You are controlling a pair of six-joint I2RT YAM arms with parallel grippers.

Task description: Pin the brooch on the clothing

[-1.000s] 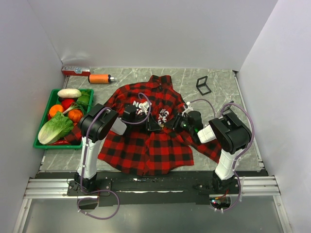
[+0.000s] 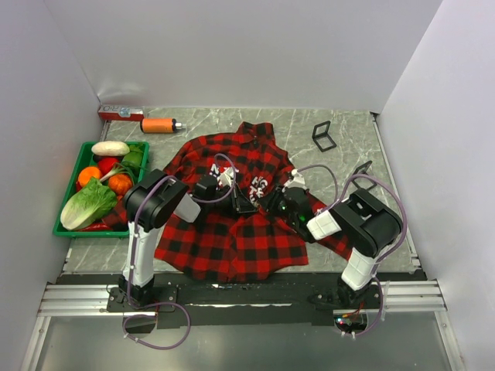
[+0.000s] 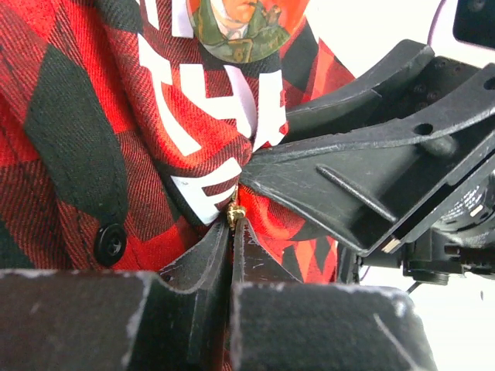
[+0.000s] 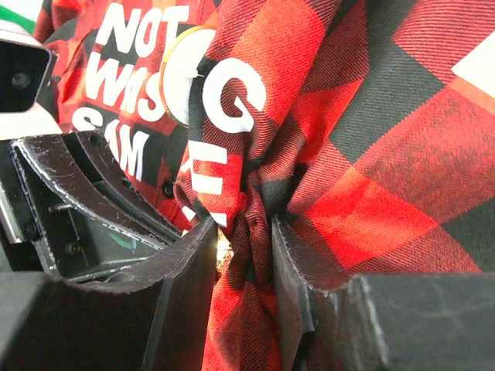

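The red-and-black plaid shirt (image 2: 232, 251) lies spread on the table with white lettering across it. In the left wrist view my left gripper is shut on a small gold brooch (image 3: 236, 210), which sits against bunched cloth; most of it is hidden. My right gripper stands part open around an upright fold of the shirt, its fingers (image 4: 288, 270) on either side of the cloth. A glint of the gold brooch (image 4: 224, 251) shows beside its left fingertip. Whether the pin passes through the fabric cannot be seen.
A round picture badge (image 3: 247, 27) is on the shirt near the grippers. At the left stands a green basket (image 2: 58, 220) of vegetables. An orange bottle (image 2: 158, 125), a red box (image 2: 120, 113) and a black frame (image 2: 323, 135) lie at the back.
My right gripper has moved slightly left and down in the top view, closer to the left one. The left arm has barely shifted.
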